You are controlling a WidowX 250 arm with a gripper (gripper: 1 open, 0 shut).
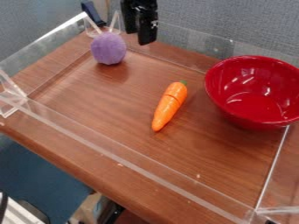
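My black gripper (pixel 139 26) hangs at the top of the camera view, raised above and a little right of a round purple object (pixel 108 50), which rests on the wooden surface at the back left. I cannot tell whether the fingers are open or shut. An orange carrot (pixel 169 107) lies near the middle of the surface. A red bowl (pixel 251 93) stands at the right.
Clear plastic walls (pixel 135 163) border the wooden surface (pixel 93 101). The left and front parts of the surface are otherwise free. A grey wall is behind.
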